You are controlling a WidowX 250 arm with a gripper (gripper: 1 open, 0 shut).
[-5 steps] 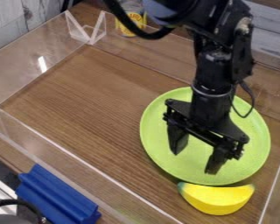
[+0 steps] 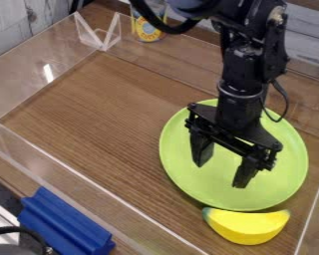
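Note:
My black gripper [image 2: 223, 164] hangs over a green plate [image 2: 189, 179], its two fingers spread apart and open, with nothing visible between them. A yellow banana-like object [image 2: 250, 225] lies just in front of the plate, below the gripper, apart from its fingers.
A blue rack-like object [image 2: 63, 224] sits at the front left. A yellow can [image 2: 148, 28] and a clear plastic piece stand at the back. The wooden surface [image 2: 96, 115] left of the plate is clear, with a transparent wall along its left edge.
My gripper has risen slightly over the plate, its fingers moving up in the view. The plate and yellow object have not moved.

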